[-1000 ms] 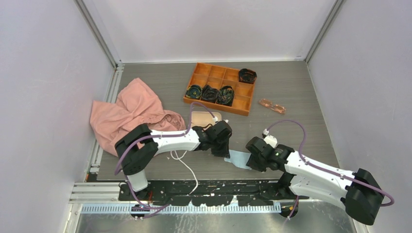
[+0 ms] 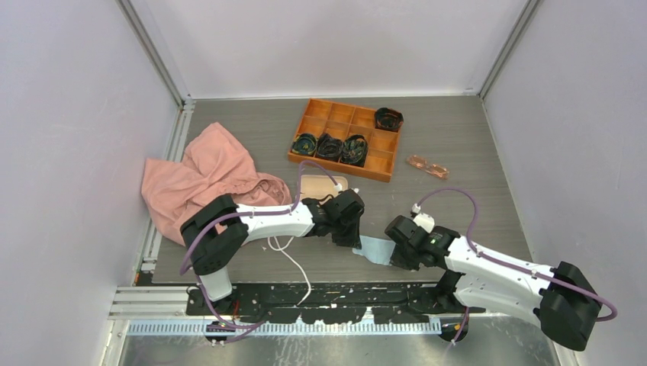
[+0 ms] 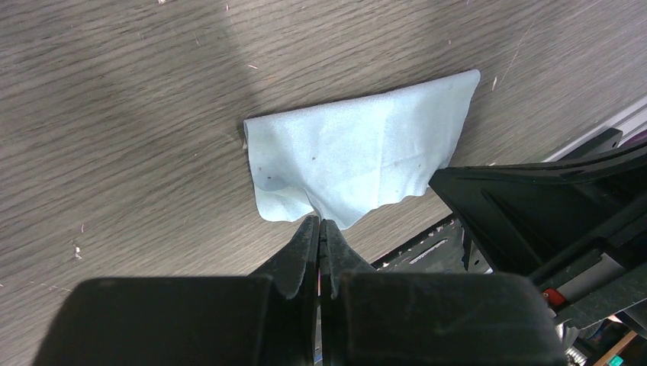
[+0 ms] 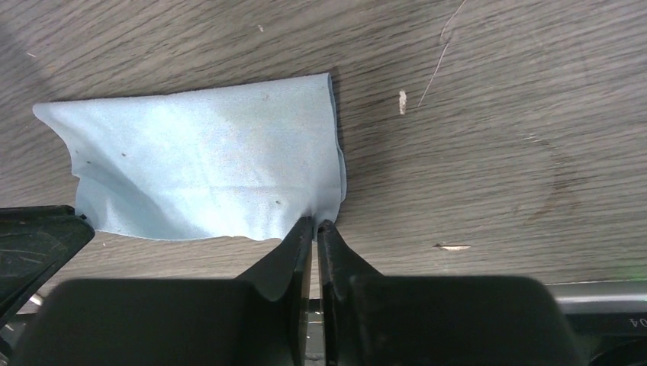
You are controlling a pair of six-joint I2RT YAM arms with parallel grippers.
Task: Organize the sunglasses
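Observation:
A folded light-blue cloth [image 2: 376,249] lies on the table between my two grippers. In the left wrist view, my left gripper is shut at the cloth's near edge, where a crease runs into the fingertips. At the opposite end of the cloth, my right gripper has its fingers slightly apart, with the cloth's edge showing in the narrow gap. Brown-tinted sunglasses [image 2: 429,166] rest on the table, right of the orange compartment box [image 2: 362,174] and well away from both grippers.
Dark rolled items [image 2: 329,147] fill several of the box's compartments; others are empty. A beige tray [image 2: 319,185] sits partly behind the left arm. Crumpled pink cloth [image 2: 206,169] covers the left side. A white cord [image 2: 294,263] lies in front. The right side is mostly bare.
My right gripper has shifted very slightly at its end of the cloth. The left arm, the box and the sunglasses look unchanged.

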